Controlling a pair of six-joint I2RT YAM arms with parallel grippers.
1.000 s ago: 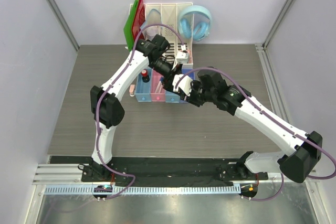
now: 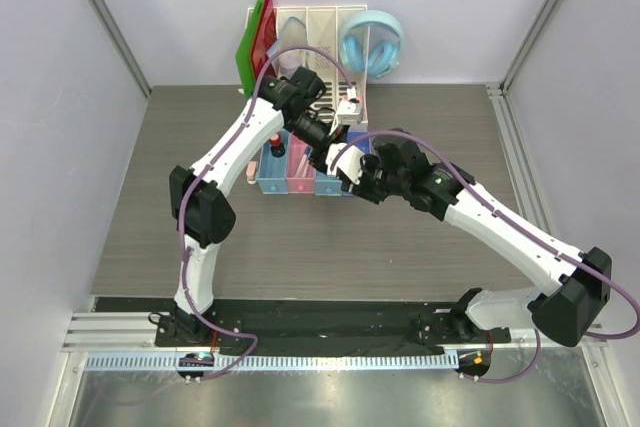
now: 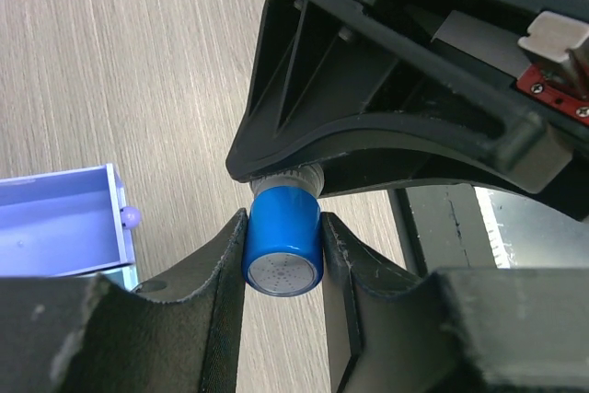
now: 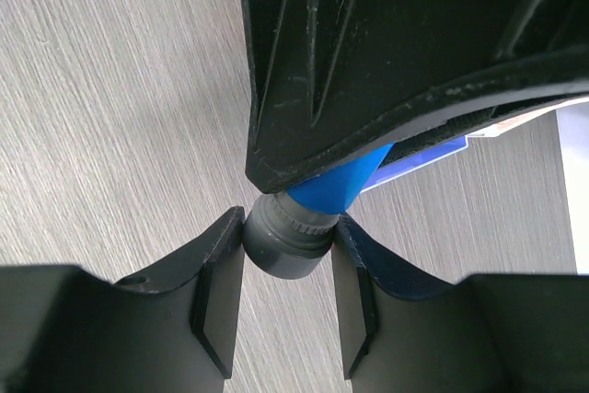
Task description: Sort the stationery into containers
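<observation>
In the left wrist view a blue cylinder with a grey end is held in my shut left gripper. The right wrist view shows its other, grey knurled end in the fingertips of my shut right gripper, so both grippers are on the same object. The top view has the two wrists meeting over the coloured bins: blue, pink and a purple-blue one, partly hidden by the arms.
Behind the bins stands a white rack with headphones and green and red boards. The table is clear in front and at both sides.
</observation>
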